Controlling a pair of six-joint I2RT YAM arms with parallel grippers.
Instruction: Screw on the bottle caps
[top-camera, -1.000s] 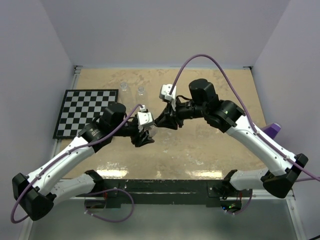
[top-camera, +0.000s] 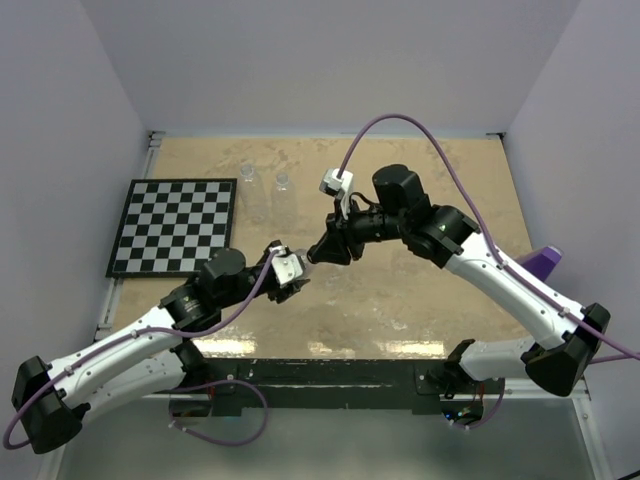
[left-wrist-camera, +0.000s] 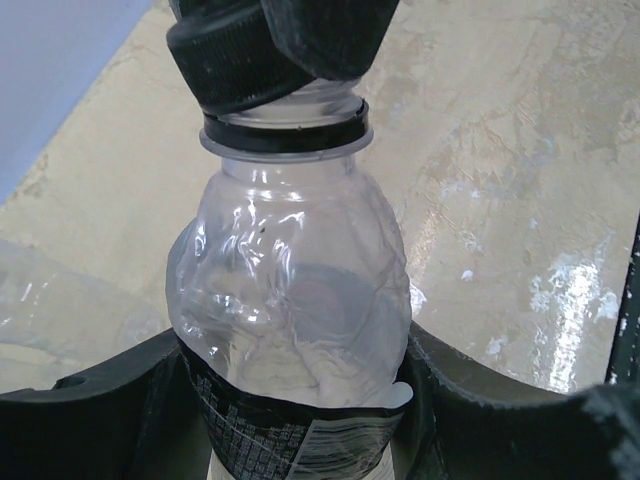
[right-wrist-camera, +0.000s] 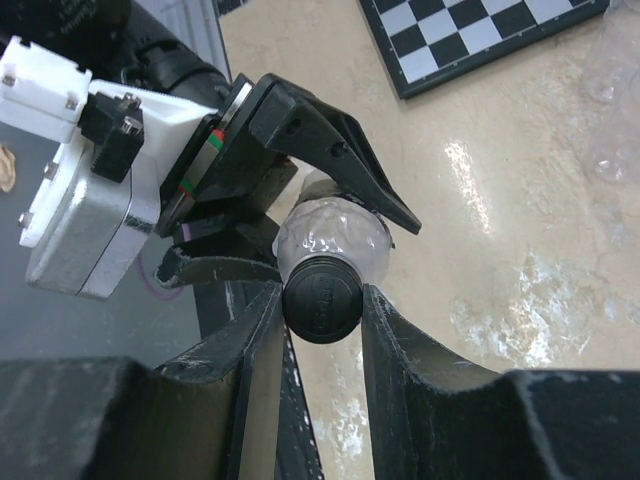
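Note:
In the left wrist view, my left gripper (top-camera: 292, 272) is shut around a clear, crumpled bottle (left-wrist-camera: 290, 250) with a black label. A black ring circles its neck. My right gripper is shut on a ridged black cap (right-wrist-camera: 322, 312), with one finger (left-wrist-camera: 332, 32) showing above the bottle. From the left wrist, the cap looks tilted across the mouth and set off to one side, with clear neck visible below it. Whether any thread has caught cannot be seen. Seen from above, both grippers meet near the middle of the table.
Two clear bottles, one on the left (top-camera: 252, 192) and one on the right (top-camera: 284, 200), are at the back beside a checkered board (top-camera: 172, 228). A purple object (top-camera: 542, 262) sits at the right edge. Most of the table (top-camera: 430, 310) on the right is bare.
My left gripper and forearm have shifted toward the table's front, and the gripper's angle has turned. My right arm has moved only slightly the same way.

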